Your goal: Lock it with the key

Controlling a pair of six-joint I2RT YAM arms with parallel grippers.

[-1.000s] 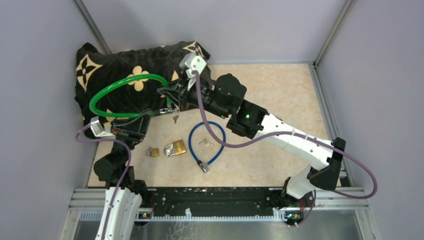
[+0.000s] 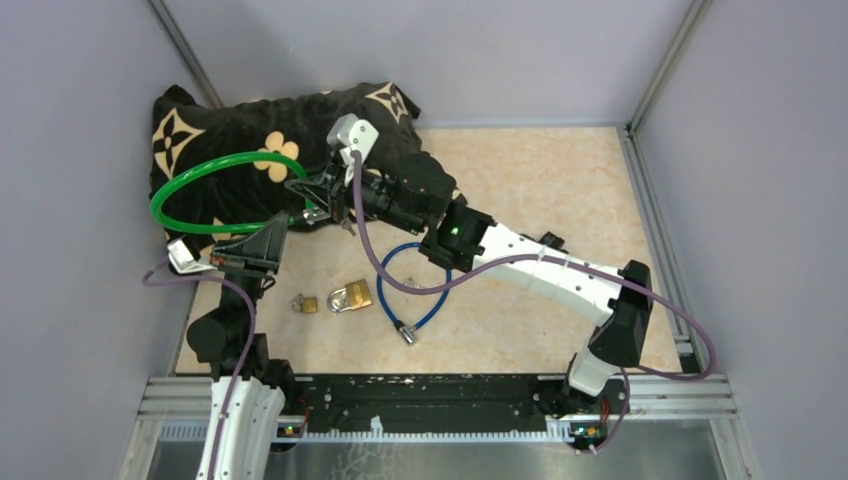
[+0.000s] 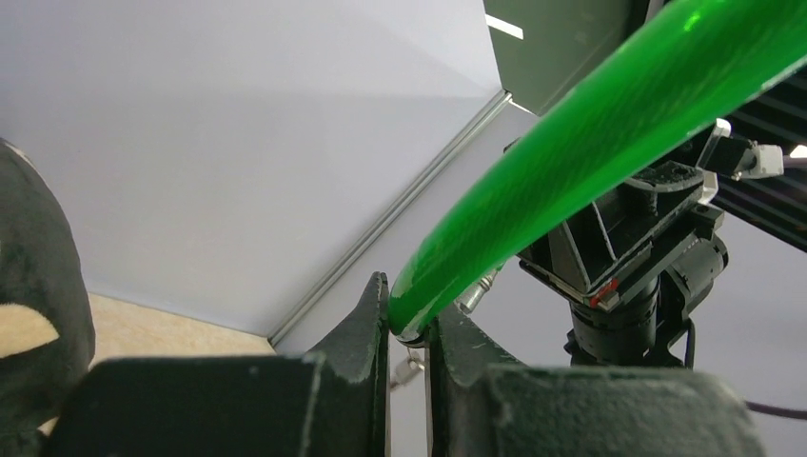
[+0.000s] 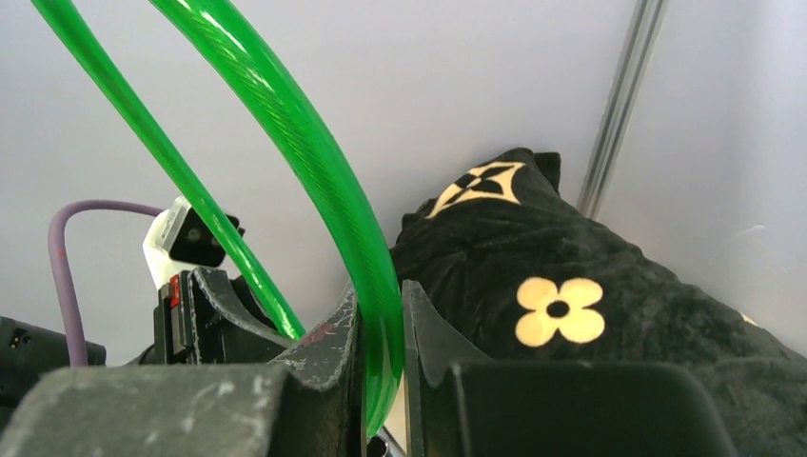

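A green cable lock (image 2: 180, 186) is held in a loop above the table by both arms. My left gripper (image 2: 284, 222) is shut on the green cable close to its metal lock cylinder (image 2: 316, 214). Higher up, my right gripper (image 2: 302, 188) is shut on the cable near its other end. Keys (image 2: 348, 228) hang at the outer end of the cylinder. In the right wrist view the cable (image 4: 328, 176) runs down between the fingers, and its tip is mostly hidden. Whether that tip sits in the cylinder I cannot tell.
On the table lie a blue cable lock (image 2: 379, 285), a large brass padlock (image 2: 358, 294), a small padlock (image 2: 310, 304) and loose keys (image 2: 411, 284). A dark patterned pillow (image 2: 235, 135) fills the back left. The right side of the table is largely clear.
Both grippers and the green cable lock have shifted left together.
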